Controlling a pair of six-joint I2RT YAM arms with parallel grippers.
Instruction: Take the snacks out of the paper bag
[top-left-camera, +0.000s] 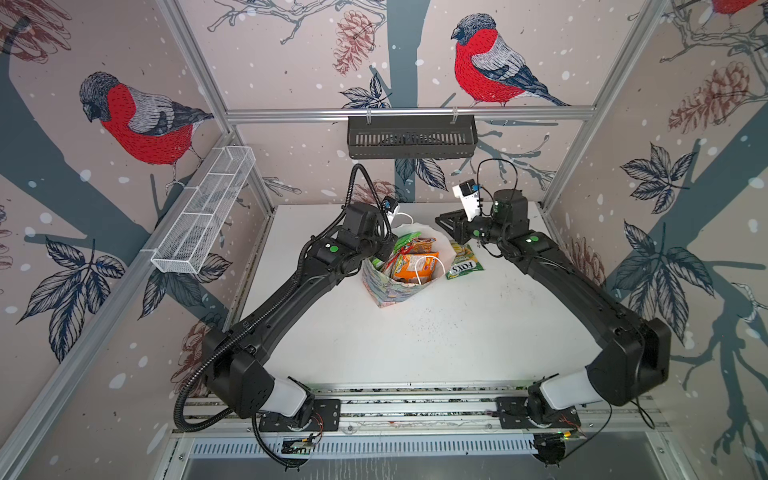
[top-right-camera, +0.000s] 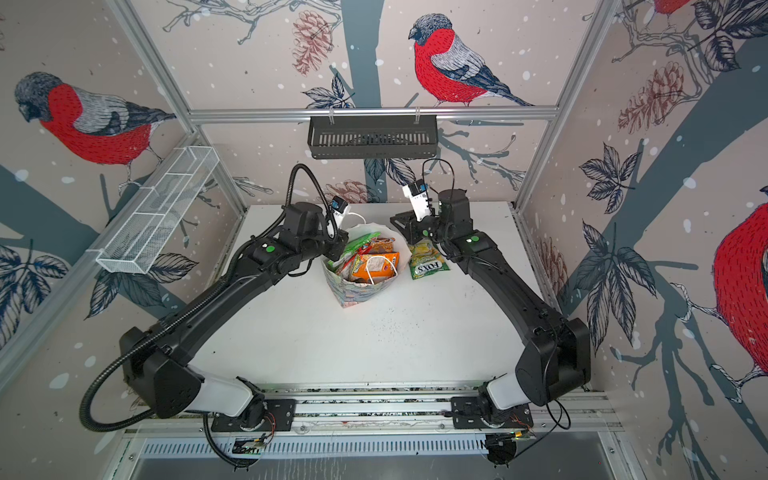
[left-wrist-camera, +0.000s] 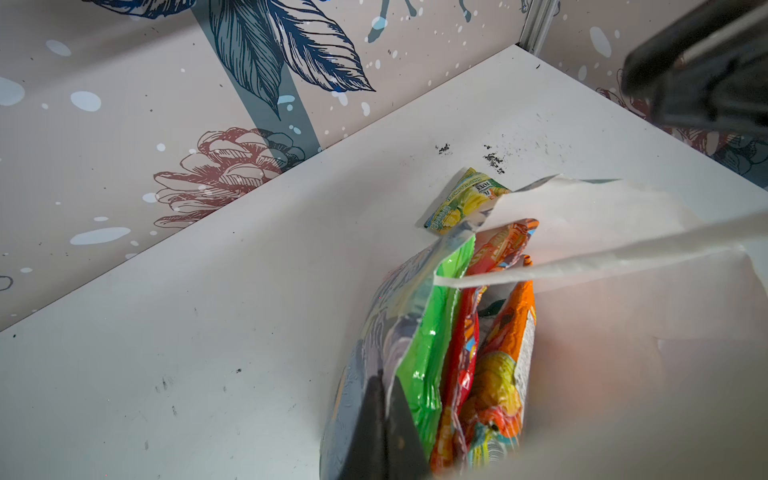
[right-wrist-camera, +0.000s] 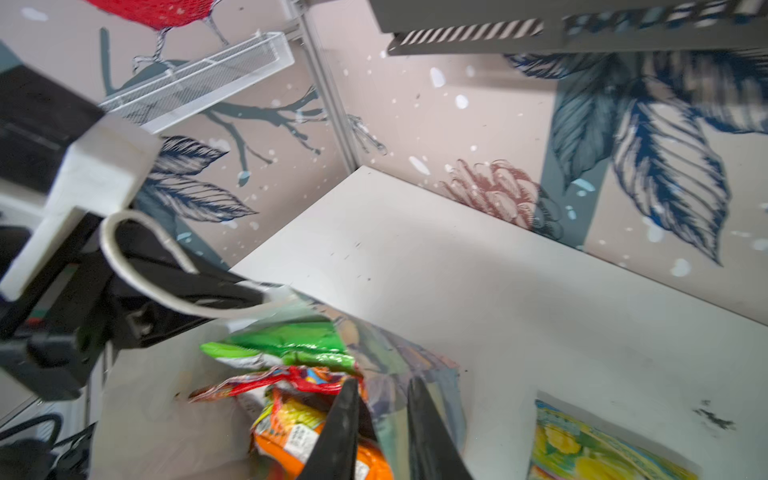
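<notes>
The paper bag (top-left-camera: 385, 290) stands upright with its mouth open, and several snack packs are inside. An orange pack (top-left-camera: 409, 269) lies foremost, with a red pack (right-wrist-camera: 280, 379) and a green pack (right-wrist-camera: 300, 339) behind it. My left gripper is shut on the bag's rim at the left side, beside the green pack. Over the bag's right edge, my right gripper is partly open, with a narrow gap and nothing between its fingers. A green-and-yellow snack pack (top-left-camera: 464, 262) lies on the table, right of the bag.
White handles (top-right-camera: 381, 260) loop up over the bag's mouth. A black basket (top-left-camera: 412, 142) hangs on the back rail and a white wire shelf (top-left-camera: 204, 209) on the left. The front of the table (top-left-camera: 432, 344) is clear.
</notes>
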